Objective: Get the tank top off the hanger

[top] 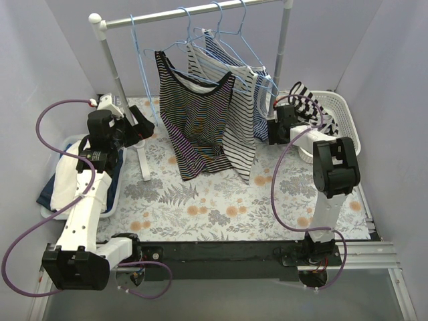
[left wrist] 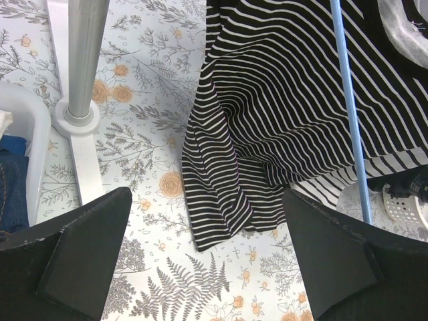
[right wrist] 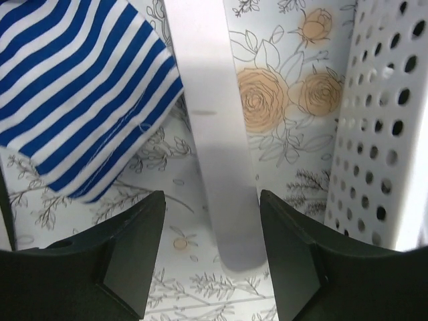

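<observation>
On the rack hang a black striped tank top (top: pixel 197 110), a white striped one (top: pixel 241 134) behind it, and a blue-and-white striped one (top: pixel 261 120) farther back, each on a light-blue hanger. Left of them an empty blue hanger (top: pixel 142 63) hangs nearly edge-on; its bar (left wrist: pixel 351 107) crosses the left wrist view. My left gripper (top: pixel 144 126) stands open beside the left rack post, apart from the cloth. Open and empty, my right gripper (top: pixel 273 132) is low by the right post's foot; the blue-striped hem (right wrist: pixel 100 100) lies left of its fingers (right wrist: pixel 137 234).
A white basket (top: pixel 351 137) at the right holds a black-and-white striped garment (top: pixel 314 110). Another white bin (top: pixel 115 190) at the left contains folded cloth. Rack feet (top: pixel 144 167) rest on the floral surface, whose front middle is clear.
</observation>
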